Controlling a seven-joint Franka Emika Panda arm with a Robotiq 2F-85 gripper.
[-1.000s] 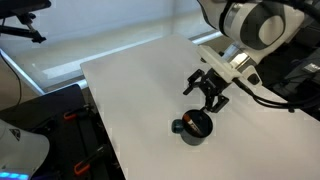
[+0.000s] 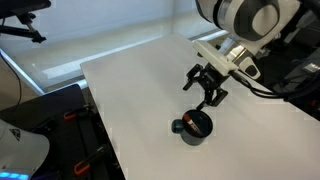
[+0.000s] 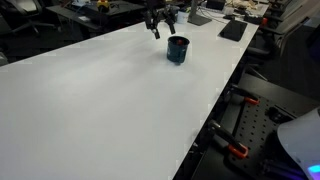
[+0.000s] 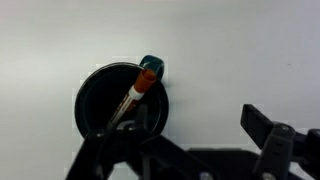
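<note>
A dark mug point(image 2: 193, 136) stands upright on the white table, its teal handle point(image 4: 152, 64) turned away from the arm in the wrist view. Inside it leans a marker point(image 4: 135, 95) with an orange-red end and a white band; its lower part is in shadow. My gripper point(image 2: 196, 90) is open just behind and above the mug, nothing between its fingers. In the wrist view one finger point(image 4: 140, 118) overlaps the near rim of the mug, while the other finger point(image 4: 257, 125) is over bare table to the right.
Most of the white table point(image 3: 90, 95) is clear. A dark keyboard-like object point(image 3: 232, 30) lies at the far side in exterior view 2. Black and red frame parts point(image 2: 85, 110) border one table edge.
Over the last second the gripper has shifted slightly around the back of the mug, still open. The mug and marker have stayed put.
</note>
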